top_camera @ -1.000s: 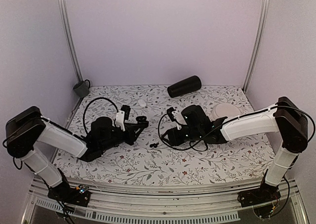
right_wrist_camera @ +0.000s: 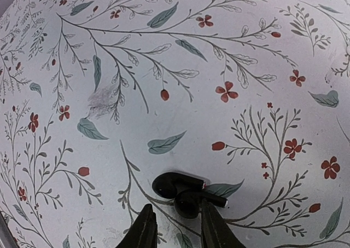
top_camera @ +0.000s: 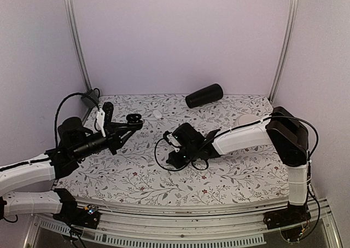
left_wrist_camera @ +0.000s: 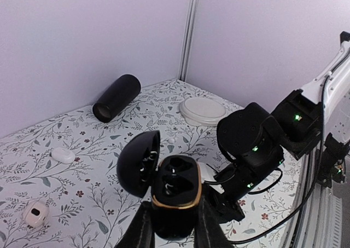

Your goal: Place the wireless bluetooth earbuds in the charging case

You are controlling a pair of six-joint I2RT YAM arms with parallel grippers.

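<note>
The black charging case (left_wrist_camera: pixel 175 185), lid (left_wrist_camera: pixel 138 163) raised, is held in the air by my left gripper, which is shut on its base. Two dark slots show inside it. In the top view the case (top_camera: pixel 134 118) is at the left, well apart from the right arm. Two black earbuds lie together on the patterned table: one (right_wrist_camera: pixel 170 183) behind, the other (right_wrist_camera: pixel 187 205) in front. My right gripper is part open just above them, its fingers (right_wrist_camera: pixel 143 229) to the near side, nothing seen held between the tips.
A black cylinder (top_camera: pixel 204 96) lies at the back. A white round lidded box (left_wrist_camera: pixel 202 110) stands at the right rear. A small white oval piece (left_wrist_camera: pixel 63 155) and a white cube-like piece (left_wrist_camera: pixel 35 214) lie on the left part of the table.
Over the last second my left arm has drawn back to the left with the case. My right gripper has moved left over the earbuds, which it now covers in the top view.
</note>
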